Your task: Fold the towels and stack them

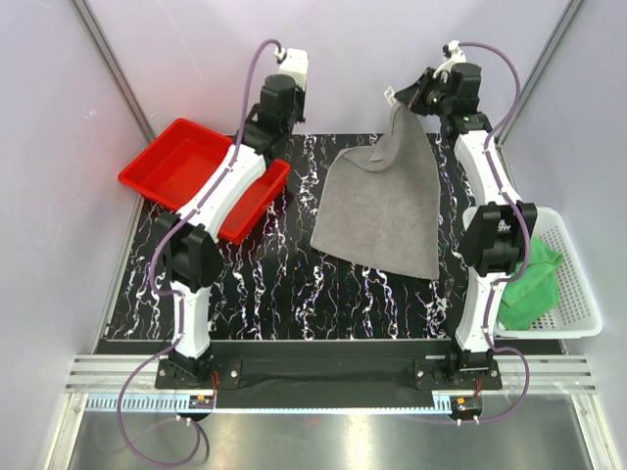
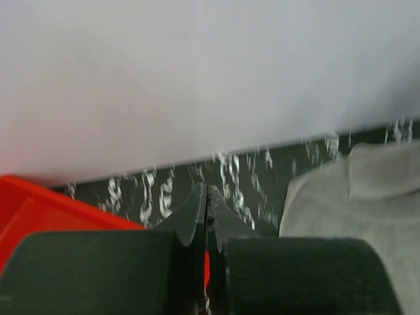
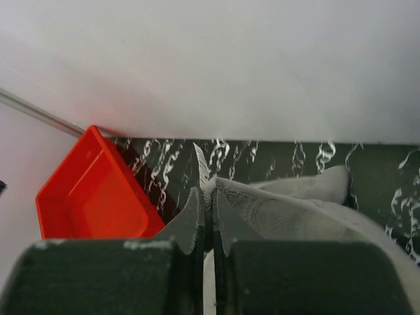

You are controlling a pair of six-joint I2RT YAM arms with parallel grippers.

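Observation:
A grey towel (image 1: pixel 377 220) lies on the black marbled table, its back left part folded over; its back right corner rises to my right gripper (image 1: pixel 414 98), which is shut on it near the back wall. In the right wrist view the towel's edge (image 3: pixel 275 203) runs from between the fingertips. My left gripper (image 1: pixel 292 103) is shut with nothing showing between its fingers, above the back of the table, left of the towel and apart from it.
A red bin (image 1: pixel 147 166) sits at the back left under the left arm. A white basket (image 1: pixel 578 313) with a green cloth (image 1: pixel 524 294) stands at the right. The front middle of the table (image 1: pixel 294 304) is bare.

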